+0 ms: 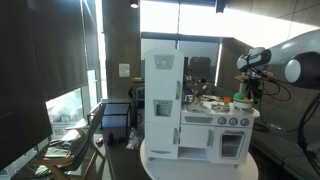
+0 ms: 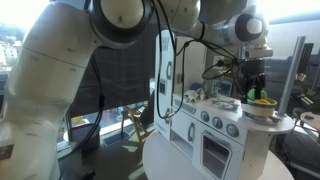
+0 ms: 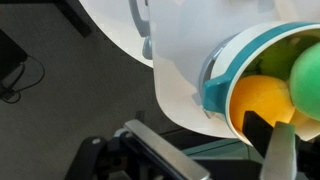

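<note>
A white pot with a blue rim and handle [image 3: 214, 94] fills the right of the wrist view. Inside it sit an orange round thing [image 3: 262, 98] and a smooth green thing [image 3: 308, 78], cut off by the frame edge. My gripper stands open over the pot's near edge. One finger [image 3: 280, 152] overlaps the pot and the orange thing, the other [image 3: 168, 150] is outside the rim. Whether either touches the pot, I cannot tell. In exterior view 2 the gripper [image 2: 253, 82] points down above the pot [image 2: 262, 110].
The white toy kitchen [image 1: 195, 110] stands on a round white table [image 2: 180, 160], its fridge part tall at the left. A grey burner and a crumpled whitish cloth sit on the countertop beside the pot. Dark floor [image 3: 85, 100] lies past the table edge.
</note>
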